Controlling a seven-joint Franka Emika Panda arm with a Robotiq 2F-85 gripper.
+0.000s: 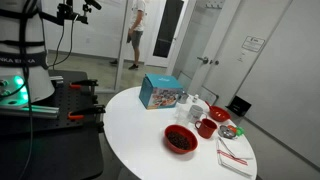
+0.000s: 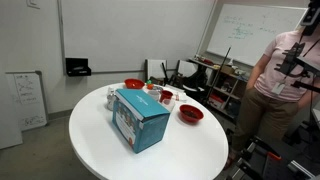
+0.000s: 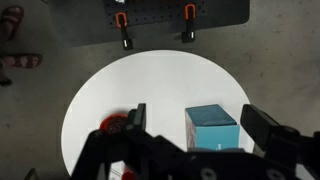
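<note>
My gripper is open, its black fingers spread wide in the wrist view, high above the round white table [image 3: 95,92]. Below it in that view are a teal box [image 3: 212,128] and a red bowl [image 3: 113,123], the bowl partly covered by a finger. The box [image 1: 160,91] stands at the table's far left edge in exterior view 1, with the red bowl [image 1: 181,139] of dark contents near the front. A red mug [image 1: 206,128] and a clear container [image 1: 194,114] stand behind the bowl.
A second red bowl [image 1: 219,114], a white cloth or paper [image 1: 234,157] with utensils, and a small multicoloured item [image 1: 230,131] occupy the table's right side. In exterior view 2, the table's front left [image 2: 100,150] is bare. A person [image 2: 278,80] stands at the right.
</note>
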